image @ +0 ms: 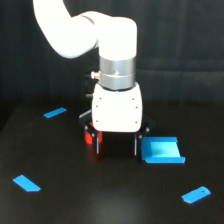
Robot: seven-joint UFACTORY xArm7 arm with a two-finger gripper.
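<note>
A small red block (93, 135) stands on the dark table, left of centre. My white gripper covers part of it, and a dark finger passes close by or in front of it. My gripper (118, 148) points down with its fingers spread apart, and the gap between them looks empty. The block shows at the left finger's side, outside the middle of that gap. Whether finger and block touch, I cannot tell.
Right of my gripper lies a blue-taped square with a pale middle (162, 150). Blue tape strips mark the table at front left (26, 183), front right (196, 195) and back left (55, 112). The front middle is clear.
</note>
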